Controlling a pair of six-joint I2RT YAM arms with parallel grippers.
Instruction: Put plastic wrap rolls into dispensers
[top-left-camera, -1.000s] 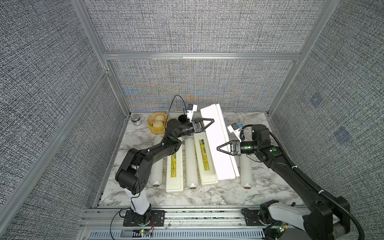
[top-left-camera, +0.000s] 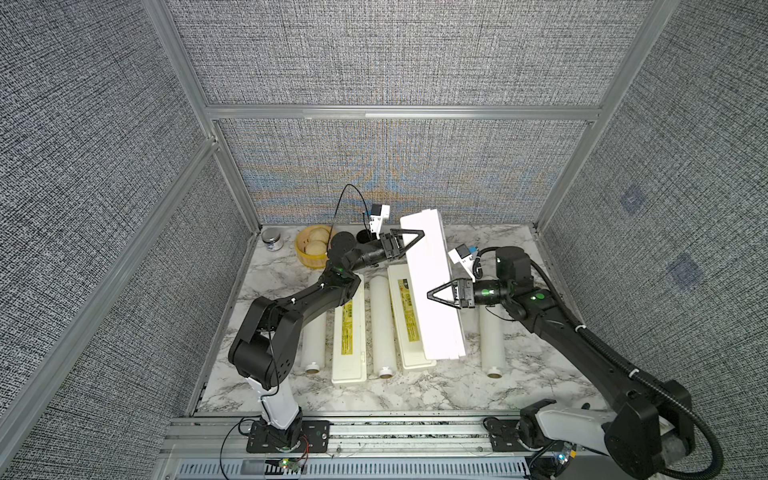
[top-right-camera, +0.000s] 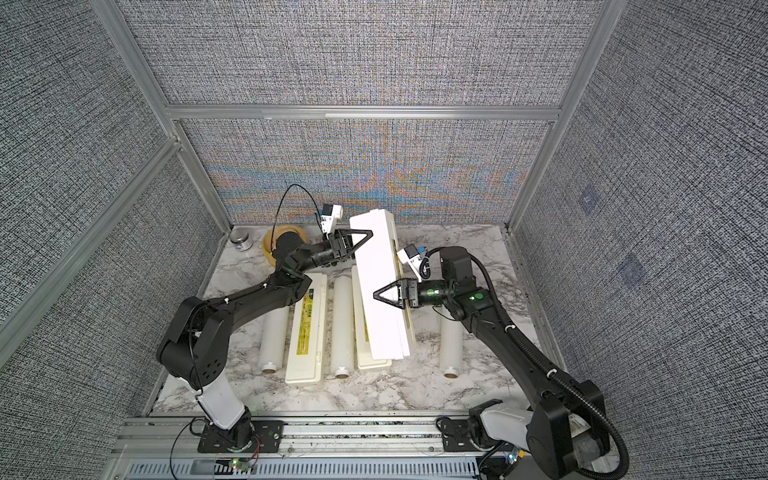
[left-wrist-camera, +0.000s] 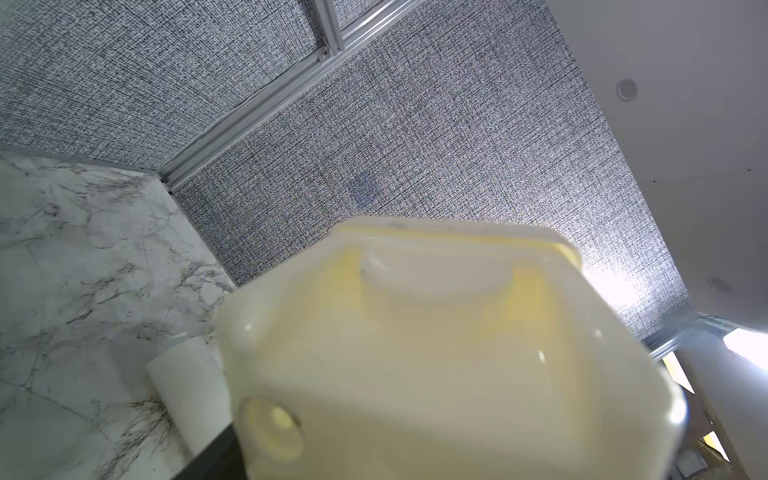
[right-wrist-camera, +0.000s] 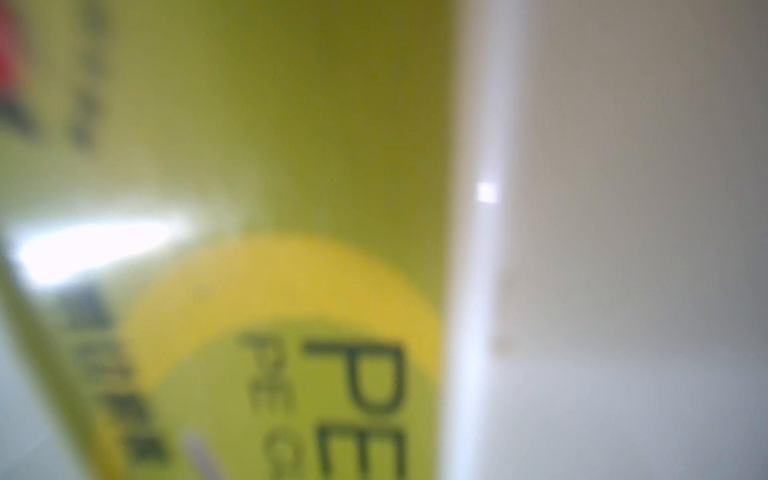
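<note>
A long white dispenser (top-left-camera: 432, 272) is held up, tilted, above the table, slanting from back to front. One finger of my left gripper (top-left-camera: 421, 234) lies over its far part; its other finger is hidden, so its grip cannot be judged. My right gripper (top-left-camera: 429, 293) is open around the middle, one finger over the top face and the other out of sight. Up close, the right wrist view shows a yellow-green label (right-wrist-camera: 304, 240). In the left wrist view the dispenser's pale end (left-wrist-camera: 456, 360) blocks the fingers. White wrap rolls (top-left-camera: 384, 328) (top-left-camera: 492, 348) (top-left-camera: 313, 348) lie on the table.
Two more dispensers with yellow labels lie on the marble table, one left (top-left-camera: 349, 364) and one partly under the raised dispenser (top-left-camera: 404, 296). At the back left are a basket (top-left-camera: 301, 254) and a small jar (top-left-camera: 272, 238). The front strip of table is clear.
The dispenser's near end has swung left, and my right gripper has moved slightly left with it. My left gripper has shifted slightly left and back.
</note>
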